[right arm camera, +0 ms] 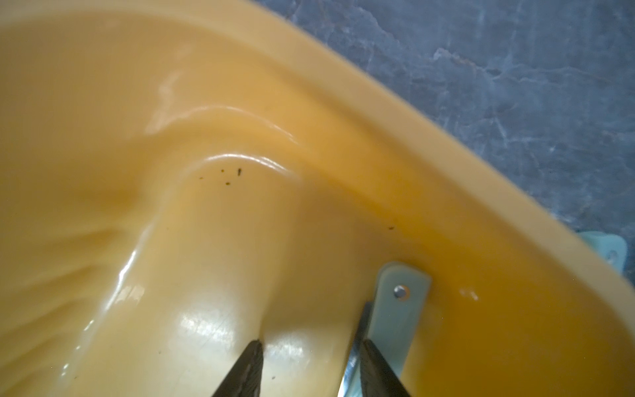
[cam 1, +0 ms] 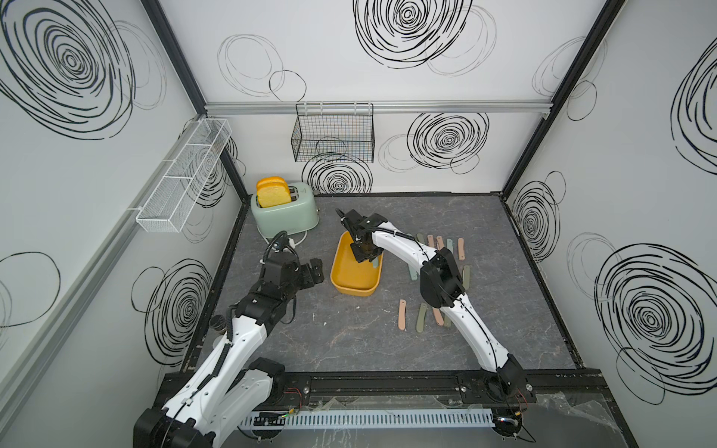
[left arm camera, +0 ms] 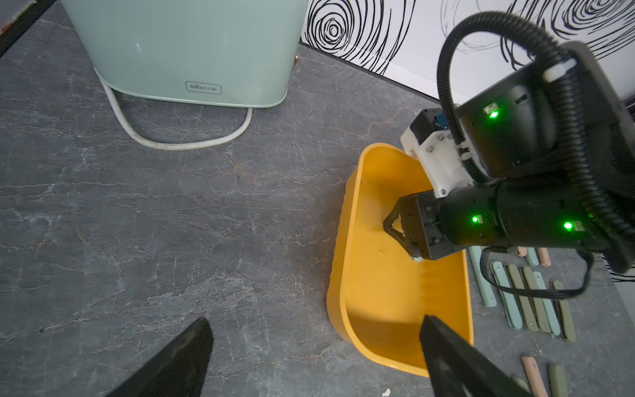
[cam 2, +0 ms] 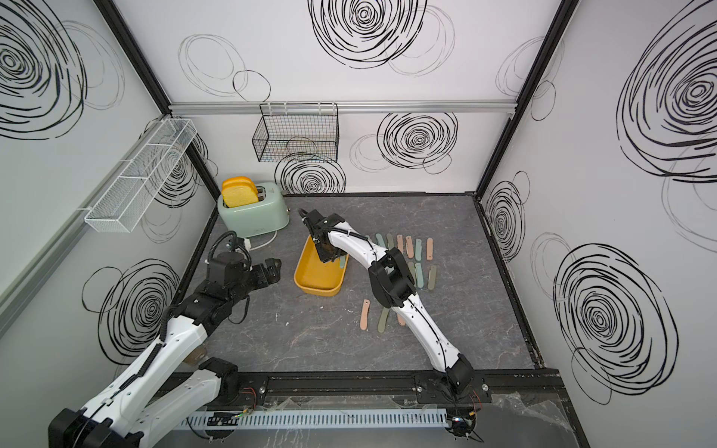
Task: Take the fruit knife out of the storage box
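Observation:
The yellow storage box stands at mid table. Inside it, a fruit knife with a pale green handle lies along a side wall; a sliver of blade shows beside the handle. My right gripper is down in the box. Its two fingertips stand apart, and one overlaps the knife in the right wrist view. Lower down, the knife runs out of the frame, so a hold on it cannot be made out. Left of the box, my left gripper is open and empty, above the table.
Several folded knives with pink, green and blue handles, among them a pink one, lie right of the box. A green toaster stands at the back left. Free table lies left of and in front of the box.

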